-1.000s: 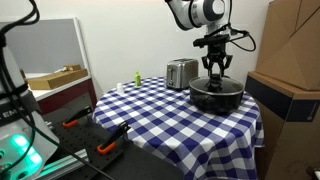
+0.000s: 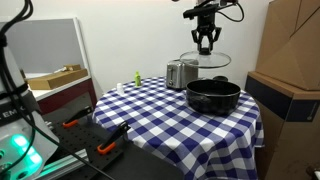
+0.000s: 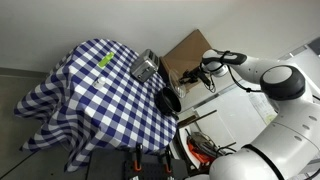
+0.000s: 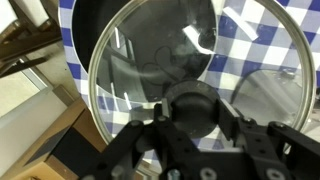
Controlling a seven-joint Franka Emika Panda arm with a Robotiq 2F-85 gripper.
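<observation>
My gripper (image 2: 205, 42) is shut on the dark knob (image 4: 192, 110) of a clear glass lid (image 2: 206, 61). The lid hangs level above a black pot (image 2: 212, 98), which stands uncovered on the checkered cloth. Through the glass in the wrist view, the pot's dark inside (image 4: 150, 50) shows toward the upper left, so the lid is not centred over it in that view. My fingers (image 4: 222, 122) close around the knob from below in that view. In the second exterior view the pot (image 3: 167, 101) is partly seen and the lid is hard to make out.
A silver toaster (image 2: 181, 74) stands just behind and left of the pot. A green bottle (image 2: 137, 79) and a white cup (image 2: 120, 88) sit farther left. Cardboard boxes (image 2: 283, 97) rise at the right. The cloth's front middle (image 2: 160, 130) is clear.
About a second ago the lid rested on the pot with my gripper at its knob. Now gripper and lid are well above it, and the pot is uncovered.
</observation>
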